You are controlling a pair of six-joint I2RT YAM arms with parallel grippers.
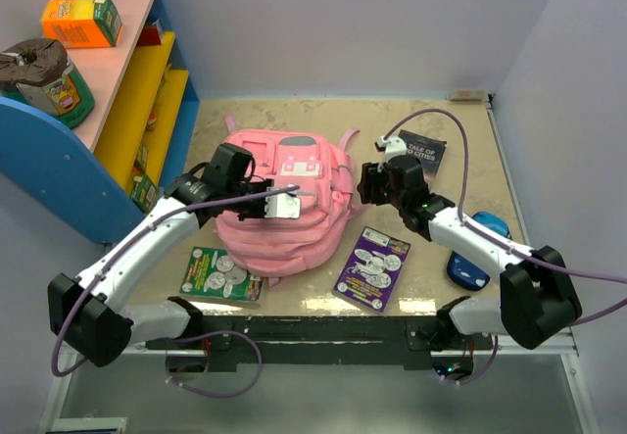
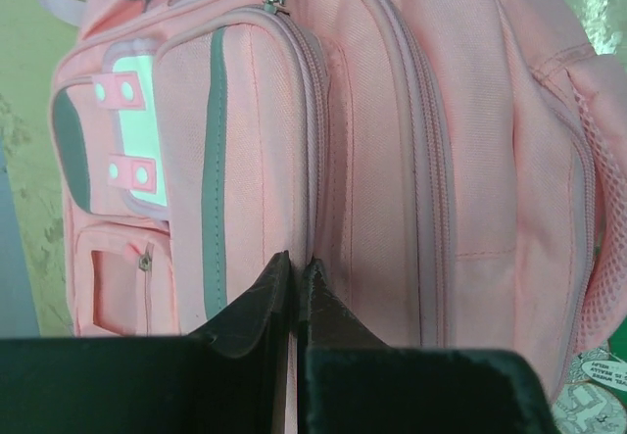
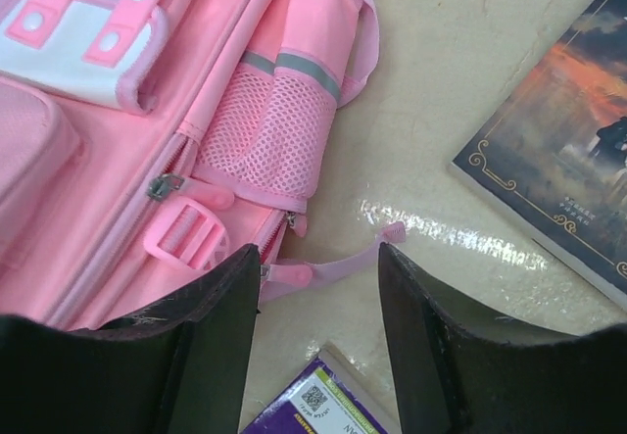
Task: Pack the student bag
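The pink backpack lies front-up in the middle of the table. My left gripper is shut on the backpack's front fabric beside a zipper. My right gripper stands open just right of the backpack, above the floor by a loose strap. A green book lies front left, a purple book front middle, a dark "Tale of Two Cities" book back right, and a blue pouch at the right, partly behind my right arm.
A shelf unit with orange box and canister stands at the left. Walls bound the back and right. Bare table shows right of the backpack.
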